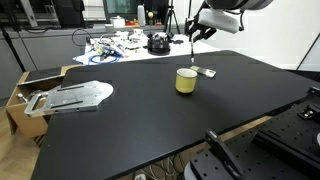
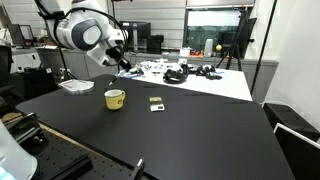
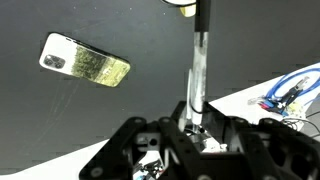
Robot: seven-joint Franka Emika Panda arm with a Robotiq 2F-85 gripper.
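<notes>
A thin white stick (image 3: 198, 72) with a dark end is gripped by my gripper, its fingers shut around it in the wrist view. From exterior view 1, the stick (image 1: 193, 52) hangs about upright below the gripper (image 1: 193, 36), behind the yellow cup (image 1: 186, 83). The cup (image 2: 115, 100) stands upright on the dark table, apart from the gripper. A smartphone, part white and part greenish (image 3: 85, 60), lies flat on the table to one side of the stick. Whether the stick's lower end touches anything is unclear.
A silver tray-like plate (image 1: 77, 97) lies on the left of the table in exterior view 1. Cables and tools (image 2: 190, 70) clutter the white surface behind the table. Much of the dark tabletop (image 2: 215, 125) is bare.
</notes>
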